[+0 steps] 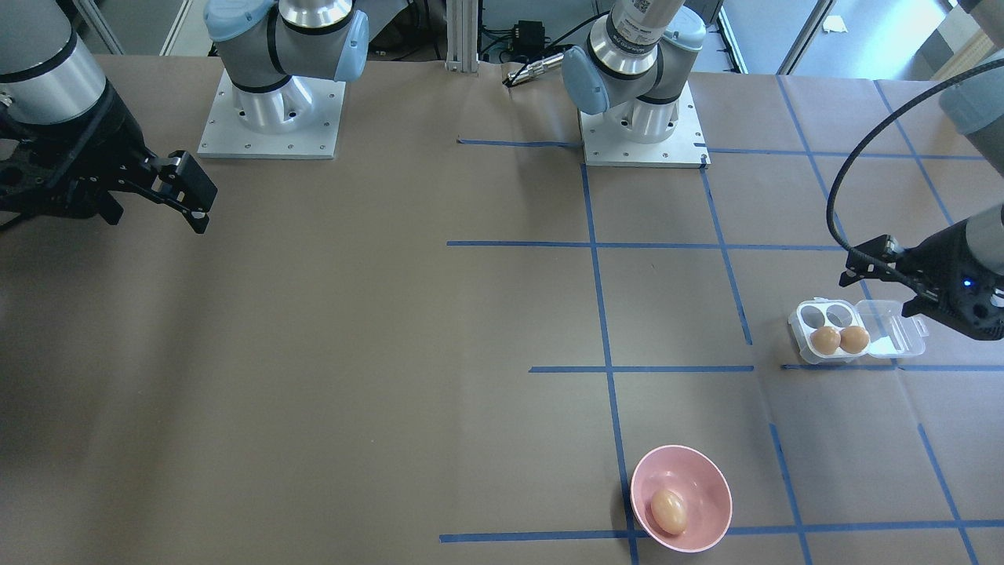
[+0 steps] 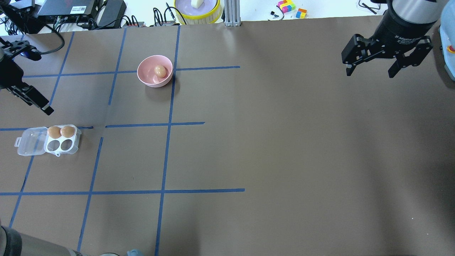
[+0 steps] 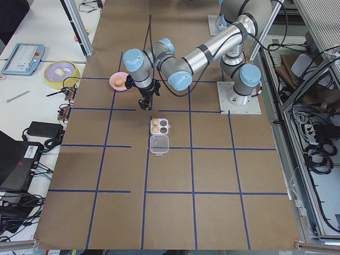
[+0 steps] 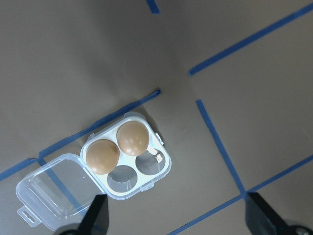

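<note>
An open clear egg carton (image 1: 828, 329) lies on the table, its lid (image 4: 56, 191) folded out flat, with two brown eggs (image 4: 133, 138) in one row and two empty wells. A pink bowl (image 1: 649, 508) holds one light egg (image 1: 669, 512). My gripper is above and beside the carton, between it and the bowl's side of the table. Both fingertips show apart at the bottom of the wrist view, with nothing seen between them, so it is open.
Another arm's black gripper (image 1: 169, 188) stands at the left in the front view. Other arm bases (image 1: 649, 151) line the back edge. The middle of the taped table (image 2: 277, 140) is clear.
</note>
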